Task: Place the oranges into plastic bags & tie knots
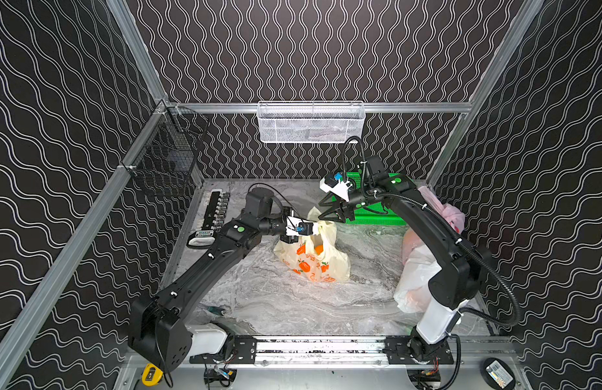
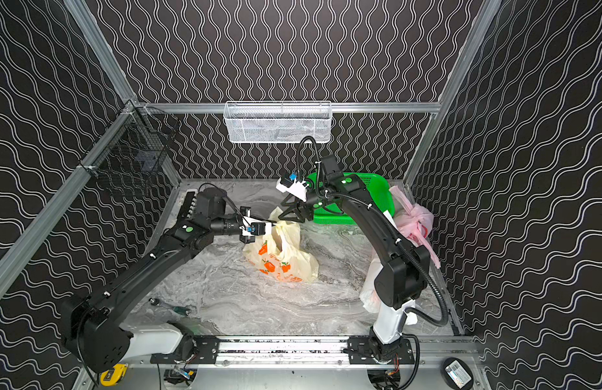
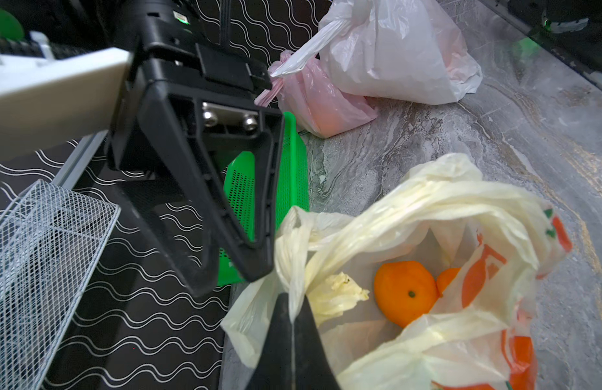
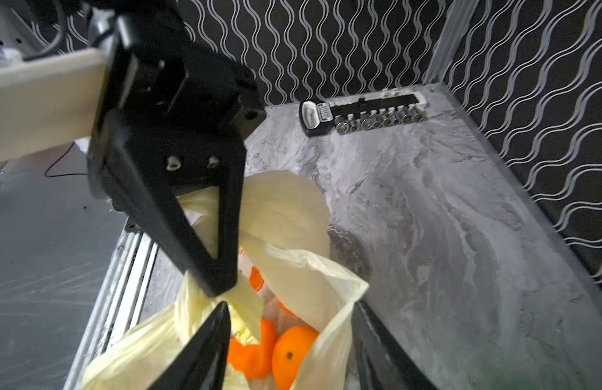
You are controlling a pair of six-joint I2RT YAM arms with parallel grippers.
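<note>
A cream plastic bag with printed oranges [image 1: 314,263] stands in the middle of the table, its mouth open. Oranges [image 3: 405,292] lie inside it. My left gripper is shut at the bag's rim, with a twisted strand of plastic caught between its fingertips. From the right, my right gripper [image 1: 327,211] reaches over the bag's back edge. Its fingers [image 4: 213,351] are parted, and a fold of the bag [image 4: 343,325] stands in the gap between them, not clamped.
Behind the right arm stands a green basket [image 2: 379,195]. A pink bag [image 2: 414,224] and a white bag [image 1: 414,286] lie at the right side. A socket set [image 1: 213,214] sits at the far left. The table's front is mostly clear.
</note>
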